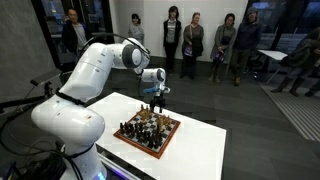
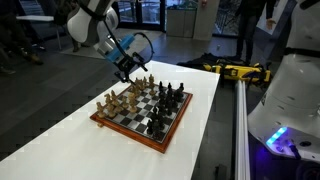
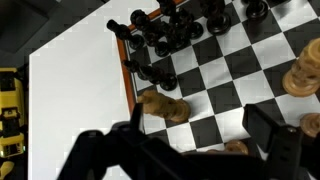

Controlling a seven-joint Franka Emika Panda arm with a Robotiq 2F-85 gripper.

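Over the light-piece side of the chessboard (image 1: pixel 150 130), my gripper is open. Black finger shapes rise from the lower edge of the wrist view, standing wide apart. A light wooden piece (image 3: pixel 165 105) is near the left finger, and another light piece (image 3: pixel 304 70) stands at the right edge. Nothing shows held between the fingers. Dark pieces (image 3: pixel 180 33) crowd the far side of the board in the wrist view. In exterior view 2, the gripper (image 2: pixel 126 80) hangs just above the light pieces (image 2: pixel 112 103) at the board's edge.
Bare white table (image 1: pixel 200 145) surrounds the board on its sides. A yellow and black object (image 3: pixel 12 120) lies off the table's edge in the wrist view. Several people (image 1: pixel 195 40) stand at the back of the room, away from the table.
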